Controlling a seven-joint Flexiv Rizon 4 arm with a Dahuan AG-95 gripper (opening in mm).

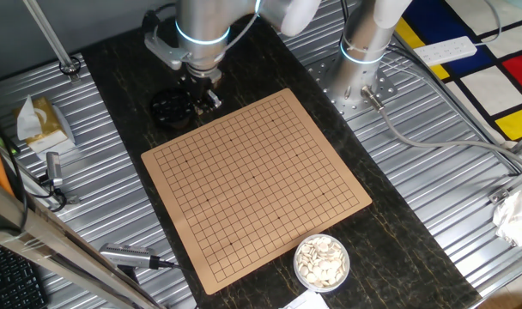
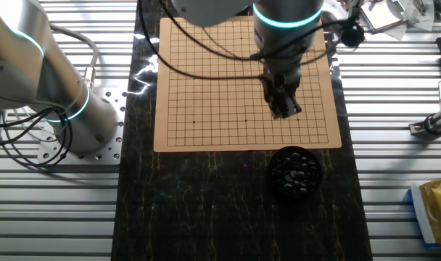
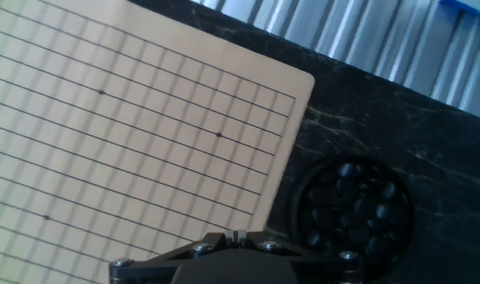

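Note:
A tan board (image 1: pixel 254 184) with a black grid lies flat on the dark marble top, and no stones show on it. Just off one board edge, a round black bowl (image 2: pixel 294 174) holds several glossy black stones (image 3: pixel 357 207). My gripper points down with its fingertips together, and no stone can be made out between them. In the second exterior view the gripper (image 2: pixel 284 110) appears over the board, near the bowl side. A clear round tub of white stones (image 1: pixel 322 263) stands beside the board's opposite edge.
The arm's base (image 1: pixel 357 81) is bolted to the ribbed metal table right of the marble. A tissue box (image 1: pixel 46 127) sits at the left. Bare marble (image 2: pixel 199 206) extends beside the black bowl.

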